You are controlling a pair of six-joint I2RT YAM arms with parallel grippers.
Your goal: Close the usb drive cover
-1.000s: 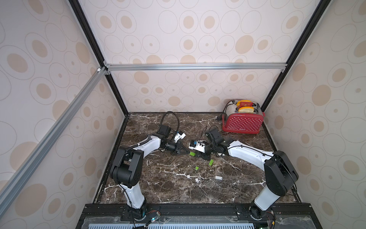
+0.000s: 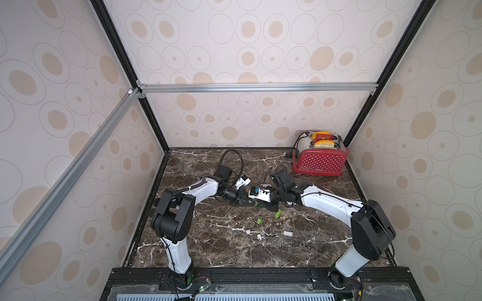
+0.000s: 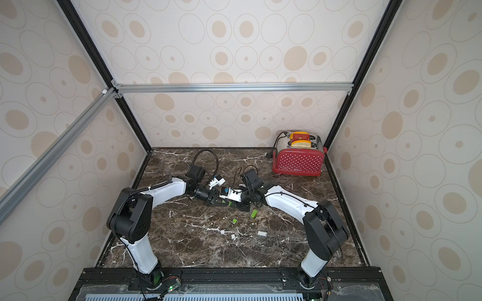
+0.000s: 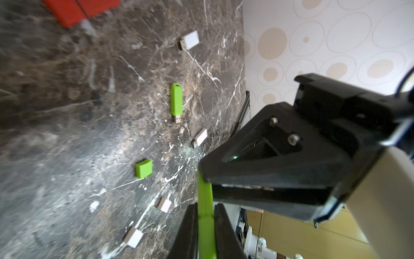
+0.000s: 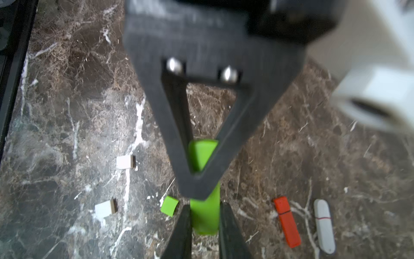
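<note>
A green USB drive [image 5: 204, 218] and its cover are held in the air between my two grippers. In the left wrist view, my left gripper is shut, and the narrow green side [image 4: 206, 233] fills the gap between its fingers. My right gripper is shut on the broader green face. The left gripper's dark frame crosses in front of the drive in the right wrist view, with more green [image 5: 202, 151] showing through its opening. The two grippers nearly meet over the table's middle in the top left view. Any seam between drive and cover is hidden, so whether they join cannot be told.
On the marble table lie a loose green cap [image 4: 144, 168], a green drive with bare connector [image 4: 176, 101] and several white drives and caps. Red [image 5: 287, 221] and white [image 5: 324, 226] drives lie nearby. A red toaster [image 2: 321, 160] stands at the back right.
The left gripper has moved right, up against the right one. Less of the green piece now shows between them. The right arm has barely shifted.
</note>
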